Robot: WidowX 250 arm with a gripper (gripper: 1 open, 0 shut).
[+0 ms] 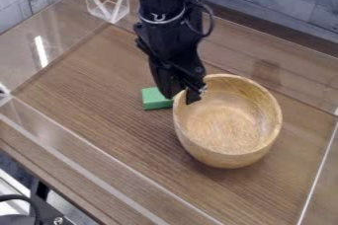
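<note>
The black arm reaches down from the top of the view. Its gripper (180,85) hangs low over the left rim of a round wooden bowl (232,128), with nothing visible held. Its fingertips are dark and partly merge with one another. A small green block (154,99) lies on the table just left of the bowl, below and left of the gripper.
The wooden table (93,130) has clear room to the left and in front. Clear plastic pieces stand at the top left and left edge. A dark cabled object is at the bottom left corner. A grey plank wall runs along the back right.
</note>
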